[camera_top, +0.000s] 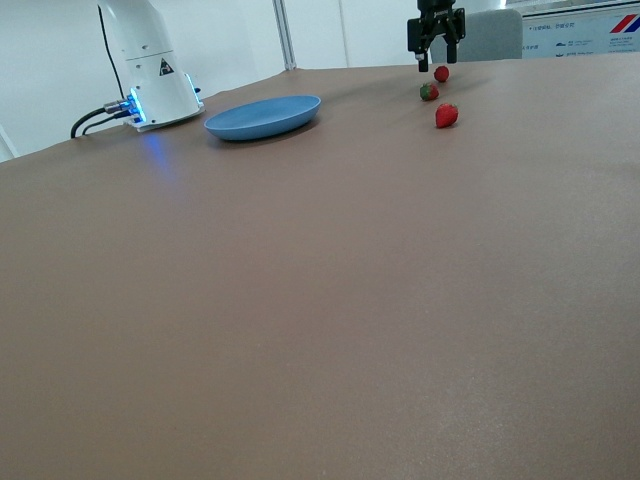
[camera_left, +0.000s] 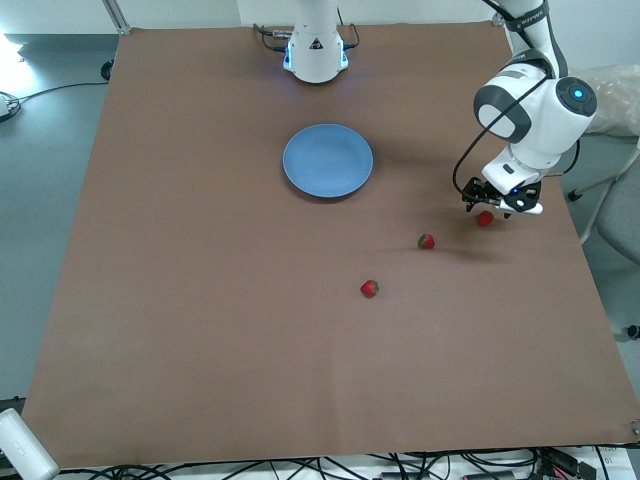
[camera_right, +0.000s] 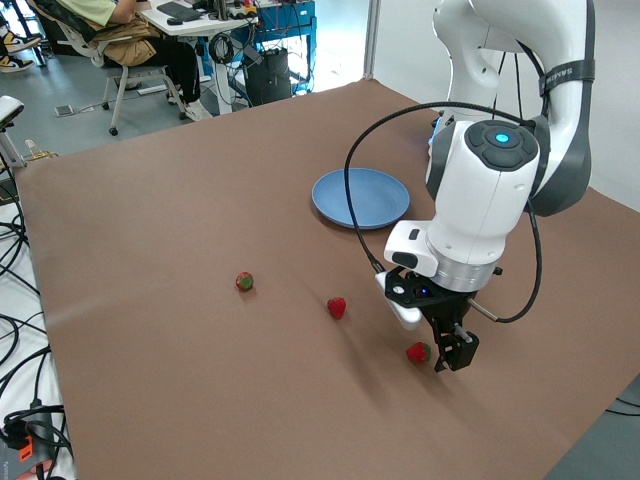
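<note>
My black gripper (camera_left: 488, 207) (camera_top: 437, 57) (camera_right: 450, 354) hangs at the right of the table, just above a strawberry (camera_left: 485, 219) (camera_top: 441, 74) (camera_right: 419, 352), its fingers apart with nothing visible between them. A second strawberry (camera_left: 426, 241) (camera_top: 429, 92) (camera_right: 336, 307) lies to its left and nearer the camera in the left view, and a third (camera_left: 370, 288) (camera_top: 447, 115) (camera_right: 245, 281) farther out along the same diagonal. An empty blue plate (camera_left: 328, 160) (camera_top: 262, 117) (camera_right: 361, 198) rests toward the back of the table.
The brown tabletop (camera_left: 250, 300) is otherwise bare in its middle and front. A white robot base (camera_left: 315, 50) stands at the back edge. Cables (camera_right: 30, 420) run along one side outside the tabletop.
</note>
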